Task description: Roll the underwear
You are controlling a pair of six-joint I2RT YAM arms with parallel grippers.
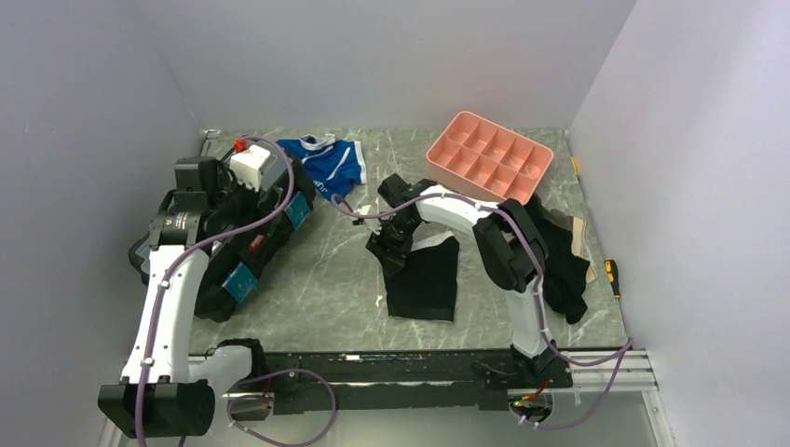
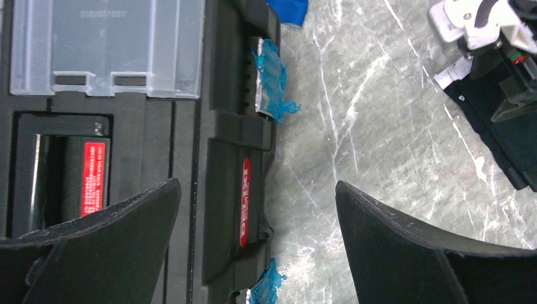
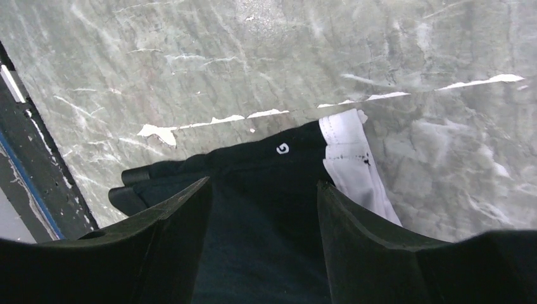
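The black underwear point(image 1: 424, 289) lies flat and folded into a rough square on the table, its white waistband point(image 3: 345, 133) along the far edge. My right gripper is over the cloth's left side near the waistband. Its fingers point(image 3: 183, 221) stand apart, with dark cloth visible below and between them; no grip on it shows. My left gripper is open, well off to the left above the toolbox, with nothing between its fingers.
A black toolbox point(image 2: 221, 145) fills the left side. Behind lie a blue garment point(image 1: 337, 168) and a pink compartment tray point(image 1: 447, 180). Dark clothing point(image 1: 563, 279) is heaped at the right. Bare table point(image 1: 326, 270) shows between toolbox and underwear.
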